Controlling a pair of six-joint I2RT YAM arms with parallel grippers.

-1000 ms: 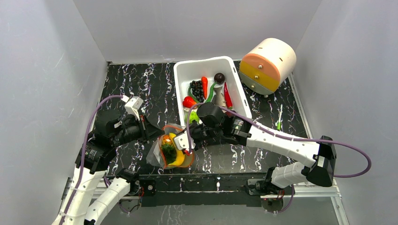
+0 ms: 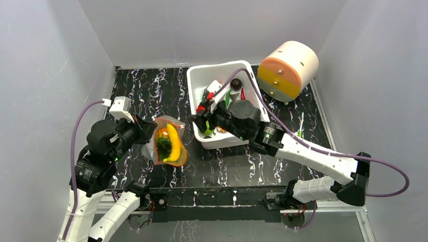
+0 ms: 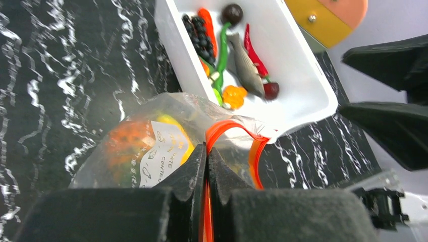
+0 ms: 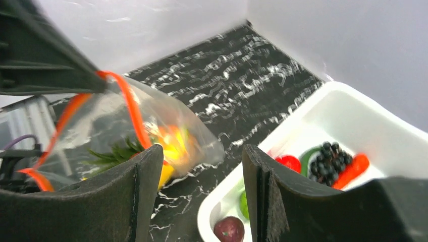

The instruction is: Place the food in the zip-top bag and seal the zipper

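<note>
The clear zip bag (image 2: 181, 160) with an orange rim hangs from my left gripper over the counter at left, its mouth gaping. Inside it I see a yellow banana (image 2: 173, 143), a leafy green item (image 2: 163, 146) and something orange. My left gripper is shut on the bag's orange rim at one side of the mouth. Over the left part of the white bin, my right gripper has its fingers spread with nothing between them. Both of its black fingers (image 3: 383, 63) also show apart in the left wrist view, to the right of the bag.
A white bin (image 2: 219, 65) holds more food, including a red chili (image 3: 255, 53), black grapes (image 3: 199, 38) and a grey fish (image 3: 243, 65). At the back right sits a cream bread box (image 2: 292, 65). A green-handled knife (image 2: 301, 128) lies at right. Bare counter lies behind the bag.
My right gripper has left the bag, moving up and back over the bin. The left gripper has shifted left and slightly back, bringing the bag with it.
</note>
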